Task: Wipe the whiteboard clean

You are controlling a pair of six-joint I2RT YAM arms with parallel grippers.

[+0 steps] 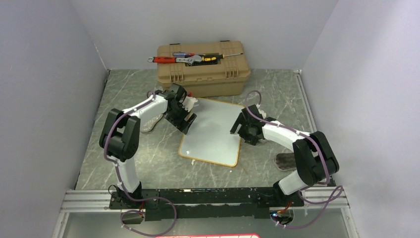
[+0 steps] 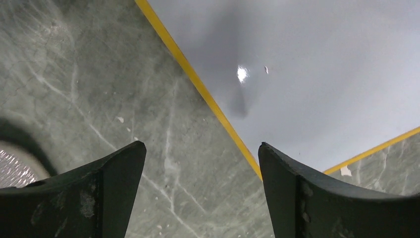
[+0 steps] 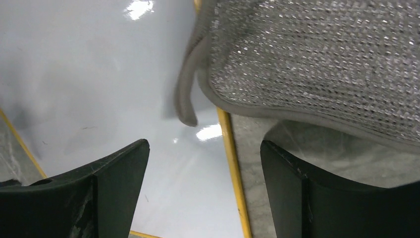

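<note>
The whiteboard (image 1: 213,141), white with a yellow-orange edge, lies flat on the grey marbled table. In the left wrist view its surface (image 2: 327,89) looks mostly clean, with a tiny dark speck and some glare; faint marks show on it in the right wrist view. Above the board's left edge hovers my left gripper (image 1: 189,125), its fingers apart and empty. My right gripper (image 1: 236,131) is open over the right edge, nothing between its fingers. Beyond those fingertips a grey mesh-topped item (image 3: 317,64) lies beside the board, its loose strap (image 3: 185,94) reaching over the edge.
Behind the board stands a tan toolbox (image 1: 208,89) with tools on its lid, including a red-handled wrench (image 1: 166,59). A dark grey pad (image 1: 286,161) lies at right; another grey item (image 1: 150,125) lies at left. The table in front of the board is mostly clear.
</note>
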